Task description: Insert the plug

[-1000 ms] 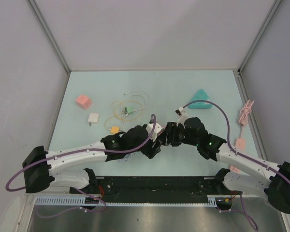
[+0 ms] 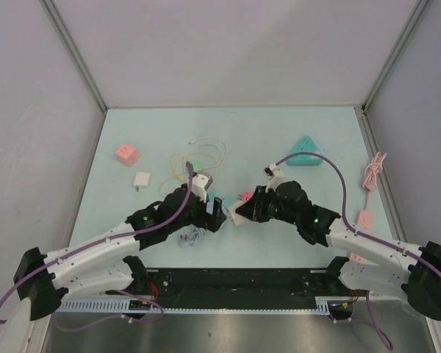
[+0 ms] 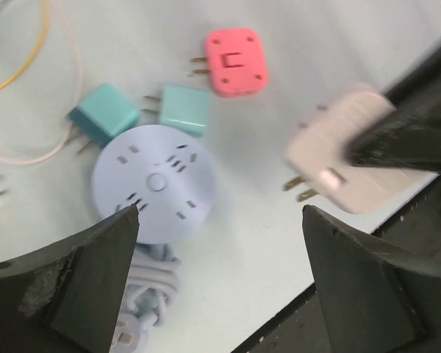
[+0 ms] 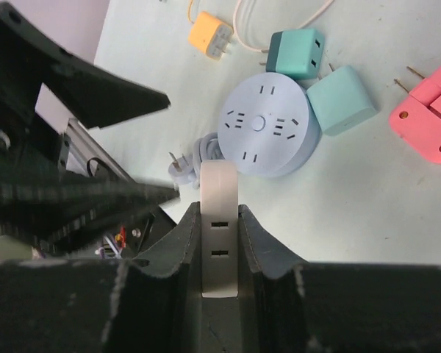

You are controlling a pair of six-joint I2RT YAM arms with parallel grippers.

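Observation:
A white plug (image 4: pixel 219 224) is clamped in my right gripper, which is shut on it above the table. Its two metal prongs show in the left wrist view, where the plug (image 3: pixel 345 151) points toward the round socket. That round, pale lilac power strip (image 3: pixel 156 187) lies flat with its slots facing up. My left gripper is open, empty, over the power strip's near side. In the top view, my left gripper (image 2: pixel 215 215) stands just left of the plug and of my right gripper (image 2: pixel 252 211), apart from both.
Beside the power strip lie a teal adapter (image 4: pixel 298 53), a paler teal block (image 4: pixel 342 101) and a pink plug (image 4: pixel 429 110). A yellow charger (image 4: pixel 210 34) sits farther off. Bundled grey cable (image 3: pixel 151 283) is attached to the strip. The back middle of the table holds a loose white and yellow cable.
My left gripper has opened and drawn back leftward from the plug. The plug is now in my right gripper alone, which has closed around it and barely shifted.

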